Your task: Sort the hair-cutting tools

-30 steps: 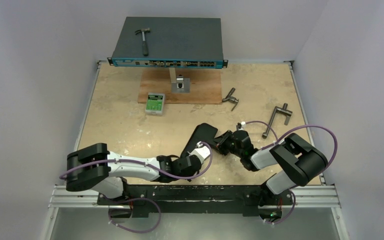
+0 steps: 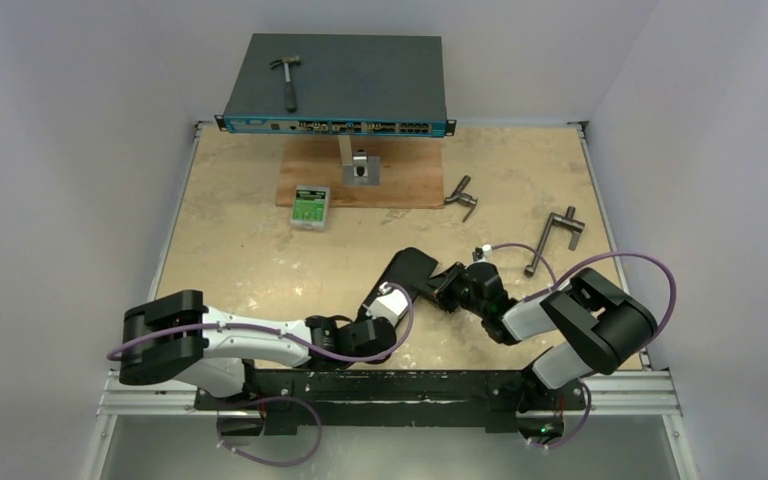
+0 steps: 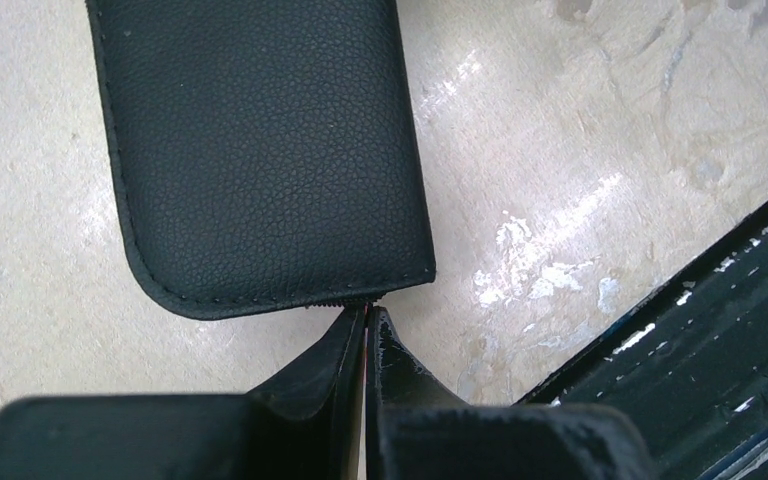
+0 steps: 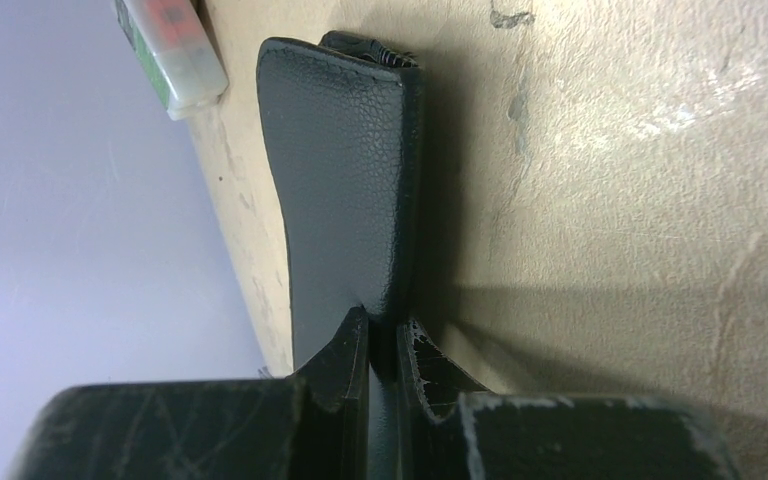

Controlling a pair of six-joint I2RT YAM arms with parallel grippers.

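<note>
A black leather zip case (image 2: 405,268) lies on the table between my arms, its far end visible beyond them. In the left wrist view my left gripper is shut at the zipped end of the case (image 3: 265,150); whether the zipper pull is between its tips is hard to tell. In the right wrist view my right gripper is shut on the spine edge of the case (image 4: 335,170), which has a zipper showing at its far end. Any tools inside are hidden.
A plastic box (image 2: 309,208) stands at the front left edge of the wooden board (image 2: 400,180). Two metal fittings (image 2: 460,200) lie at the right. A network switch (image 2: 360,80) with a hammer (image 2: 289,90) sits at the back. The left middle of the table is clear.
My left arm has shifted slightly left and toward the near edge. The right arm and the case show no visible movement.
</note>
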